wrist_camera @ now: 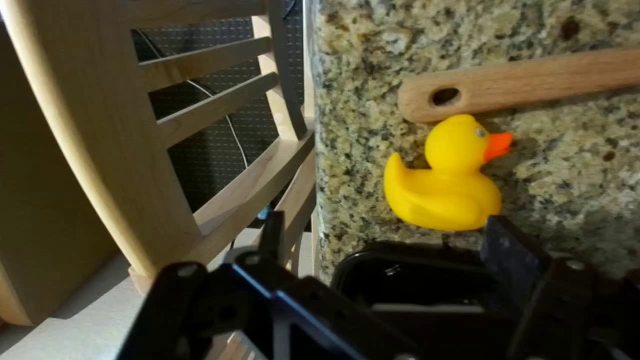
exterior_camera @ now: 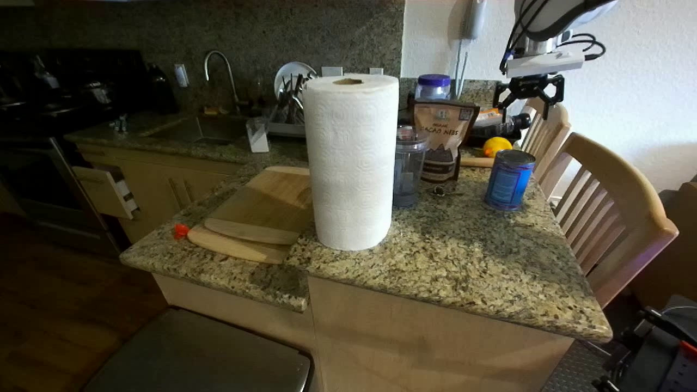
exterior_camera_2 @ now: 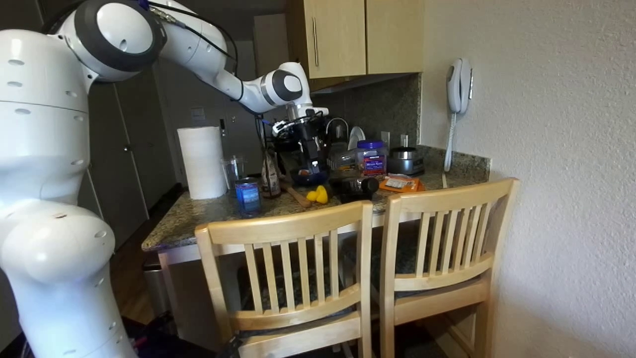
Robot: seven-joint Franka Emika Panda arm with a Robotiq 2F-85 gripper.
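My gripper (exterior_camera: 526,116) hangs open above the far right edge of the granite counter, nothing between its fingers. In the wrist view a yellow rubber duck (wrist_camera: 450,180) with an orange beak lies on the counter, just beyond the tip of my right-hand finger (wrist_camera: 513,258). The wooden handle (wrist_camera: 516,84) of some utensil runs beside the duck. Below the duck sits a black container or tray (wrist_camera: 414,270), partly covered by the gripper. From exterior view 2 the duck (exterior_camera_2: 317,194) shows near the counter's chair side.
A blue can (exterior_camera: 510,179), a cacao nibs bag (exterior_camera: 444,134) and a clear blender cup (exterior_camera: 408,169) stand nearby. A dark-capped bottle (exterior_camera_2: 357,186) lies by the duck. Wooden chairs (exterior_camera: 607,202) line the counter edge. Beyond the paper towel roll (exterior_camera: 353,163), the near counter has wooden cutting boards on it.
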